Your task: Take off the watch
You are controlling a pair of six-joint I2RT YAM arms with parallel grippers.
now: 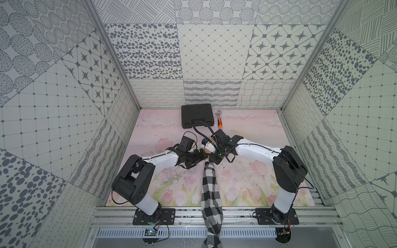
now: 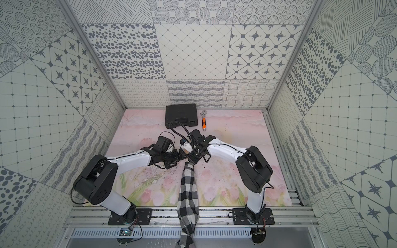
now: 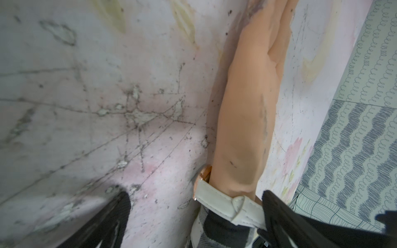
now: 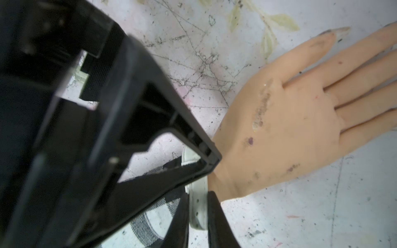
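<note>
A mannequin hand (image 4: 281, 128) in a checked sleeve (image 1: 211, 186) lies palm up on the table, wearing a watch with a white strap (image 3: 217, 204) and a rose-gold case (image 3: 201, 177) at the wrist. My left gripper is open around the wrist, the strap between its fingers and close to the right-hand one. My right gripper is at the same wrist, the loose end of the strap upright between its narrowly spaced fingertips; whether it grips the strap firmly is hard to tell.
A black case (image 1: 196, 113) and an orange-handled wrench (image 1: 219, 122) lie at the back of the pink floral table. Free room is on both outer sides. Both arms meet closely at the middle.
</note>
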